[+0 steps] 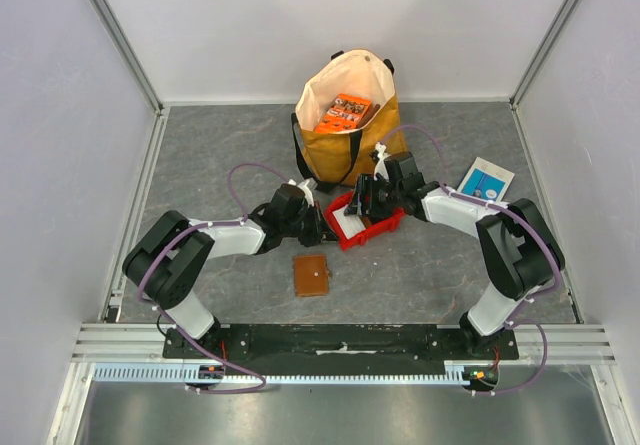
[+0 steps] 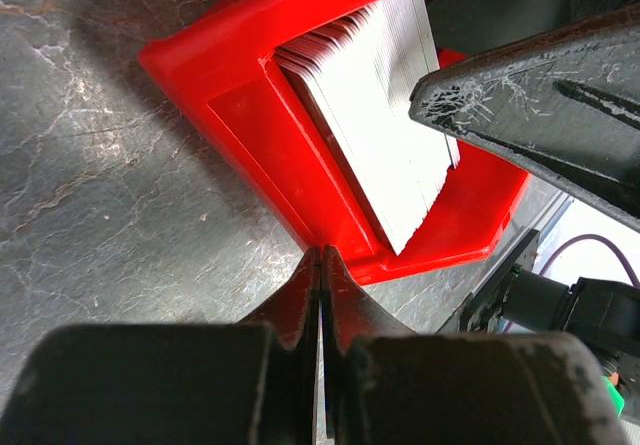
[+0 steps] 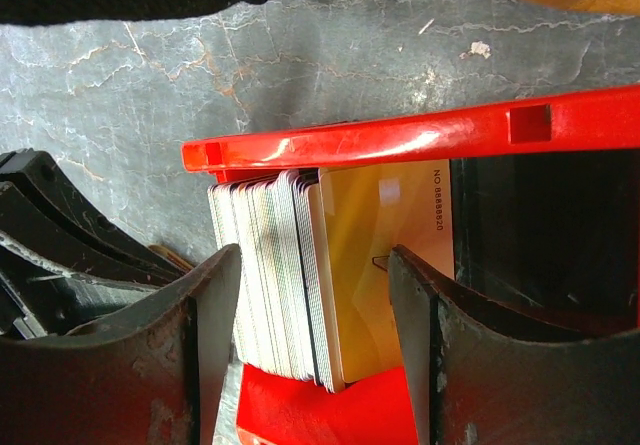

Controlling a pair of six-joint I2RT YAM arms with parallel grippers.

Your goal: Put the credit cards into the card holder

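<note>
A red tray (image 1: 358, 239) holds a stack of cards (image 1: 349, 223) standing on edge at its left end. In the right wrist view the stack's outermost card is yellow (image 3: 365, 295), and my right gripper is open over the stack, one finger on each side of it. My left gripper is shut at the tray's left edge, its tips by the red rim (image 2: 270, 155), nothing visible between them. A flat brown holder (image 1: 311, 275) lies on the table in front of the tray.
Behind the tray stands a yellow bag (image 1: 345, 150) with an orange packet inside. A blue-and-white booklet (image 1: 486, 181) lies at the right. The front right of the table is clear.
</note>
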